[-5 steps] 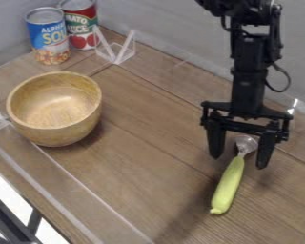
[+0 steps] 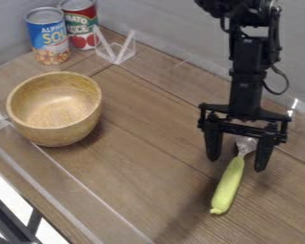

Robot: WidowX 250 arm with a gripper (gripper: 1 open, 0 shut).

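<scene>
My black gripper (image 2: 236, 154) is open on the right of the scene, its two fingers spread on either side of the silver end of a long pale yellow-green object (image 2: 228, 184), which lies on the wooden table and points toward the near edge. Whether the fingers touch the table or only hover just over it I cannot tell. A wooden bowl (image 2: 54, 119) sits on the left.
Two cans, an alphabet soup can (image 2: 50, 40) and a tomato can (image 2: 81, 26), stand at the back left corner. Clear plastic pieces lie near them and at the left edge. The middle of the table (image 2: 142, 143) is clear.
My gripper has shifted very slightly to the left over the last second. The object, bowl and cans have not moved.
</scene>
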